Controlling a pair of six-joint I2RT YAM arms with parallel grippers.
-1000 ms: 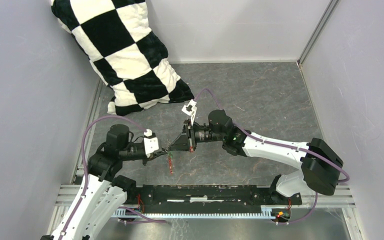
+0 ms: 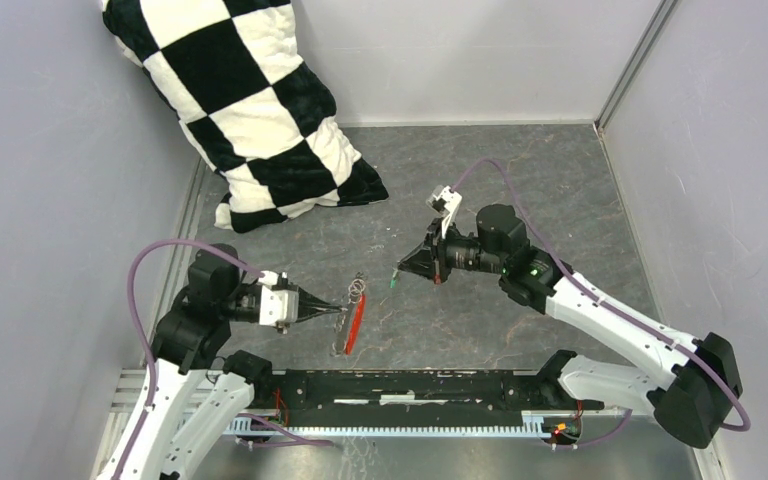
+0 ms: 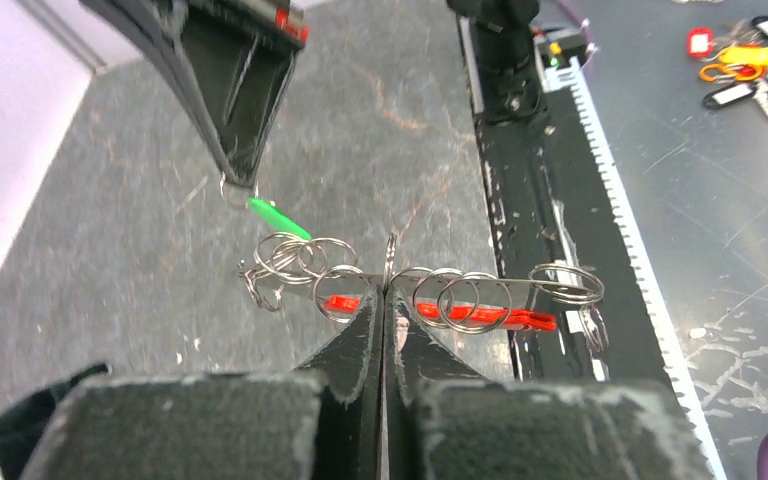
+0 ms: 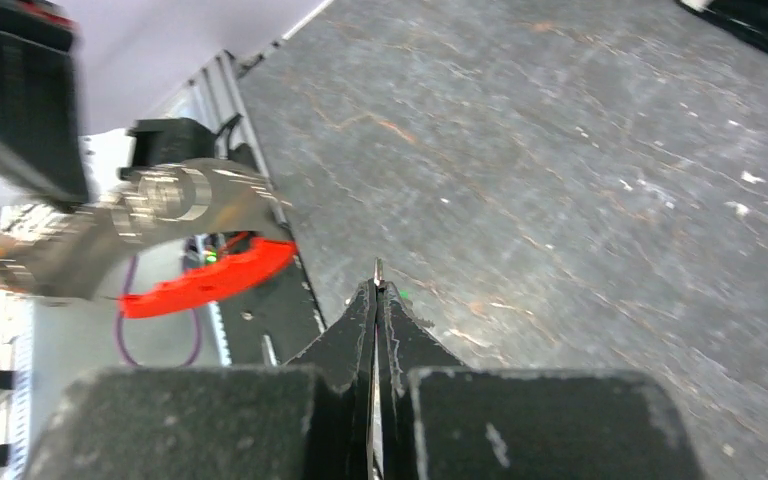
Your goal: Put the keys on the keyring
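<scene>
In the left wrist view, my left gripper is shut on a keyring of several wire loops on a metal strip, with a red serrated piece (image 3: 505, 318) hanging below. From above, the keyring (image 2: 357, 288) shows at that gripper's tip. To the right, clear of it, my right gripper (image 2: 399, 269) is shut on a small wire ring (image 3: 228, 192); a green piece (image 3: 278, 216) hangs from this ring. Only a thin metal edge shows between the right fingertips in the right wrist view. Whether the green piece is a key or a tag is unclear.
A bunch of keys with coloured tags (image 3: 740, 62) lies on the shiny surface beyond the black rail (image 3: 525, 190). A checkered cushion (image 2: 250, 120) leans at the back left. The grey floor (image 2: 550, 160) is bare behind the right arm.
My right gripper has moved right, away from the left one, carrying the green piece along. The left gripper has shifted slightly right, and the red piece now leans.
</scene>
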